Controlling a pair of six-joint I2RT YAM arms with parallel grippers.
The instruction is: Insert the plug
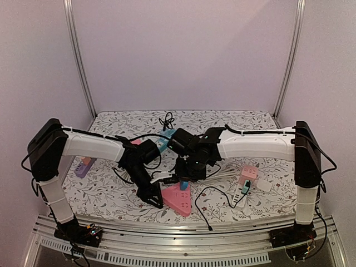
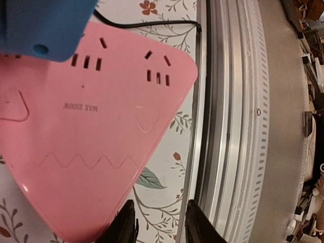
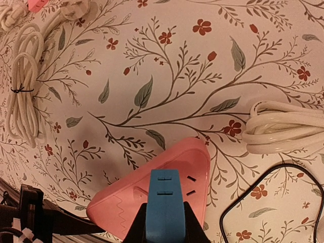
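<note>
A pink triangular power strip [image 1: 178, 201] lies near the table's front edge, its socket slots showing in the left wrist view [image 2: 116, 101]. My right gripper is shut on a blue plug [image 3: 164, 192], held over the strip's socket area. The plug's underside shows at the top left of the left wrist view [image 2: 45, 25]; whether it touches the strip I cannot tell. My left gripper is low at the strip's left corner; its fingertips are beside the pink edge, and what lies between them is unclear.
Coiled white cables [image 3: 283, 126] and a black cord [image 3: 263, 177] lie around the strip. More strips stand at the left [image 1: 83, 167], back [image 1: 164, 140] and right [image 1: 242, 192]. The metal table edge [image 2: 228, 131] runs close in front.
</note>
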